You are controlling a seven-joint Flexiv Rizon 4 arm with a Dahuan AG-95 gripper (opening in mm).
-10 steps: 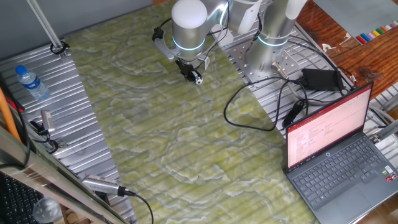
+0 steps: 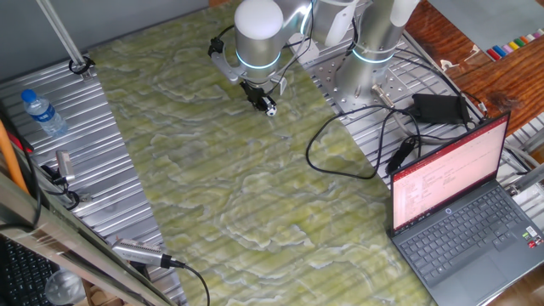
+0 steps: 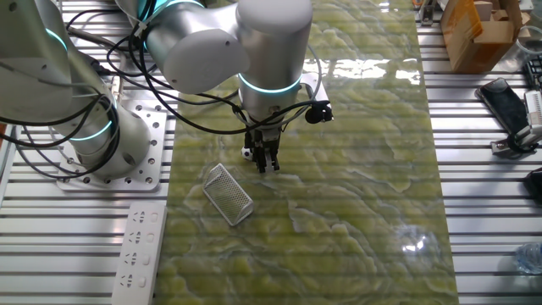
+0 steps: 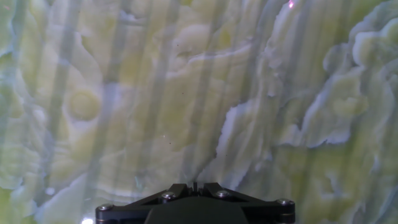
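Observation:
My gripper (image 3: 268, 168) points down over the green marbled mat, and its fingers look shut in the wrist view, with nothing visible between the fingers. A small black-and-white ball (image 3: 247, 153) shows right beside the fingers, on the side toward the arm's base. In exterior view 1 the ball (image 2: 271, 110) appears at the gripper's tip; whether they touch, I cannot tell. A white mesh-topped frame (image 3: 228, 196) lies on the mat a little way from the gripper in exterior view 2. Neither the ball nor the frame shows in the wrist view.
Most of the green mat (image 2: 246, 195) is bare. A laptop (image 2: 463, 229) sits at its lower right edge, with a looped black cable (image 2: 310, 144) above it. A water bottle (image 2: 44, 113) stands on the slatted metal at left. A power strip (image 3: 138, 254) lies near the base.

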